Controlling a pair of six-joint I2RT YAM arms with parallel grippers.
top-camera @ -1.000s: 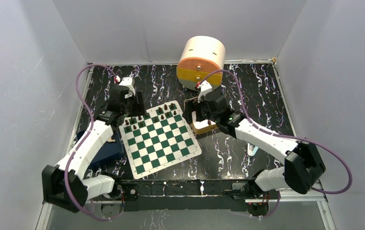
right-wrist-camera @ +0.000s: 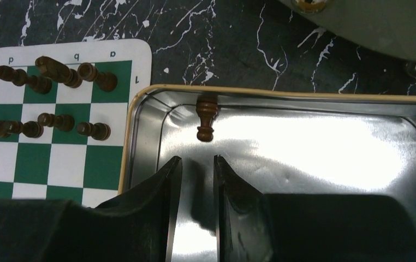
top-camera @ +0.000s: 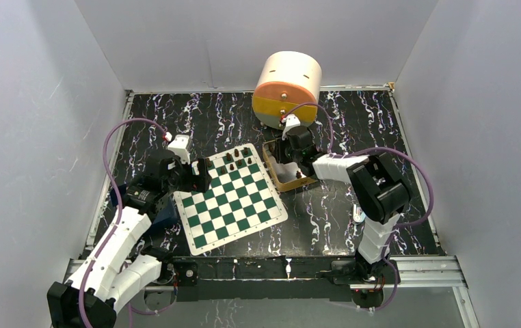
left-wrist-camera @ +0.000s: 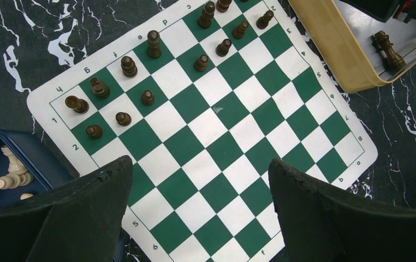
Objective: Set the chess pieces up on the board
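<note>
The green and white chess board [top-camera: 234,212] has brown pieces standing in its two rows along the far edge. In the left wrist view these include a tall piece [left-wrist-camera: 154,45], a knight [left-wrist-camera: 100,87] and a corner rook [left-wrist-camera: 77,104]. My left gripper is open above the board, nothing between its fingers. My right gripper stands part open over the metal tray [right-wrist-camera: 304,96], its fingers apart and empty. A brown piece [right-wrist-camera: 206,117] lies in that tray, just beyond the fingertips. Another brown piece [left-wrist-camera: 388,50] shows in the tray's near end.
A blue bin [left-wrist-camera: 28,147] with several light pieces stands left of the board. Behind the tray sits a white, orange and yellow drum-shaped container [top-camera: 287,85]. A small white and teal item [top-camera: 358,214] lies at the right. The board's near part is clear.
My left arm came nearer over the board's left side. Over the tray, the right gripper shifted slightly right, while its arm folded inward.
</note>
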